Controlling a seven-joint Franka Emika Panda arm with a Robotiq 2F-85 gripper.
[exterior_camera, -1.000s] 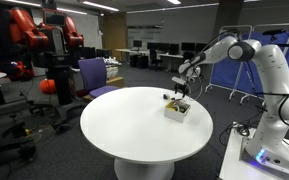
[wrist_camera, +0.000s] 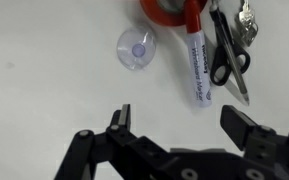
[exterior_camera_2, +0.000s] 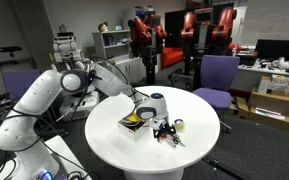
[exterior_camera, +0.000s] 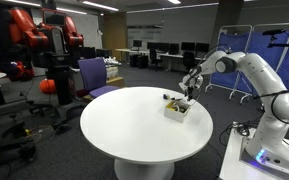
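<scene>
In the wrist view, my gripper is open above the white table, with nothing between its fingers. Ahead of it lies a white marker (wrist_camera: pixel 200 75) with a red cap, and black-handled scissors (wrist_camera: pixel 222 68) rest alongside. A clear round piece (wrist_camera: pixel 136 48) sits to the left. An orange-red ring (wrist_camera: pixel 168 12) is cut off by the top edge. In exterior view 1, a light open box (exterior_camera: pixel 177 113) with small items inside stands near the gripper (exterior_camera: pixel 192 95). The arm covers part of the box (exterior_camera_2: pixel 131 122) in exterior view 2.
A small yellowish roll (exterior_camera_2: pixel 179 126) stands near the loose items. Much of the round white table (exterior_camera: pixel 124 118) is bare, especially on its left in exterior view 1. A purple chair (exterior_camera: pixel 94 75) is behind the table.
The arm has drawn to the right in exterior view 1, and its gripper has shifted right and slightly lower. The box and table items look unmoved.
</scene>
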